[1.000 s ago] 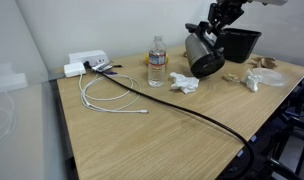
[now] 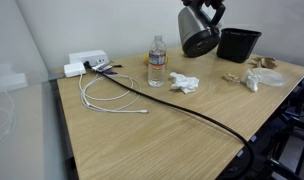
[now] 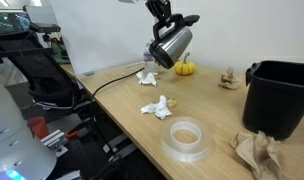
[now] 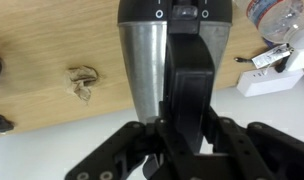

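Observation:
A silver kettle (image 2: 199,34) with a black handle hangs tilted above the far part of the table in exterior view 1. In exterior view 2 the kettle (image 3: 175,44) is likewise in the air, clear of the tabletop. The wrist view looks down on its black handle (image 4: 189,75), which runs between the fingers of my gripper. My gripper is shut on that handle. The top edge of exterior view 1 cuts off most of the gripper.
A black bin (image 3: 279,100) stands at the back right. Crumpled white tissue (image 2: 184,82), a roll of clear tape (image 3: 185,139) and brown paper (image 3: 259,154) lie on the table. A water bottle (image 2: 157,62) stands upright near a white cable (image 2: 110,97). The near left tabletop is clear.
The kettle has risen with my gripper and its lean has changed slightly. The gripper has mostly left the top of exterior view 1. Objects on the table have stayed put.

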